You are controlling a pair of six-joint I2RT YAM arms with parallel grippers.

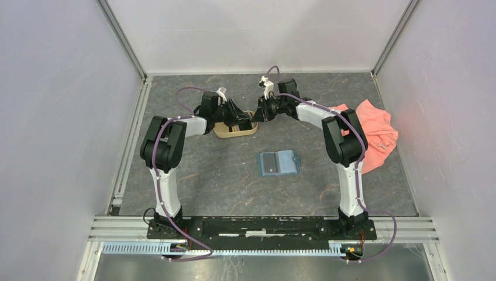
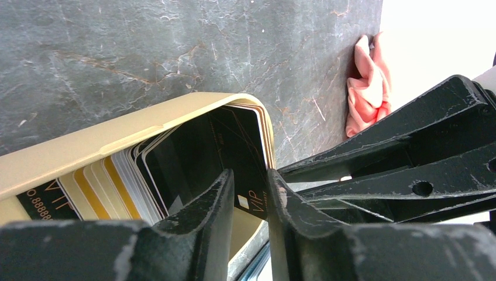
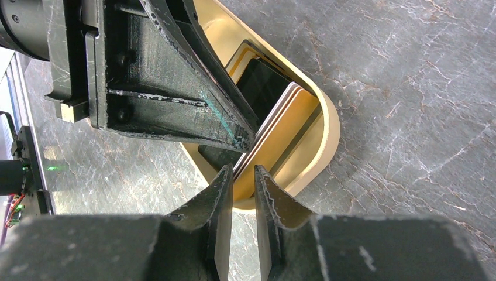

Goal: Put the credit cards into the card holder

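Note:
A cream oval box [image 1: 232,134] [image 2: 88,143] holds black, white and yellow cards [image 2: 190,158] [image 3: 289,132]. Both grippers meet over its right end. My left gripper [image 1: 240,117] has its fingertips at the black card at that end; whether it grips it is unclear. My right gripper [image 1: 259,117] has its fingertips close together at the edge of the end stack of cards, with the left gripper's body beside them. The blue card holder [image 1: 278,163] lies open at the table's front middle, apart from both grippers.
A pink cloth [image 1: 374,132] [image 2: 368,82] lies at the table's right. White walls surround the grey marble table, which is clear at the front left and around the blue holder.

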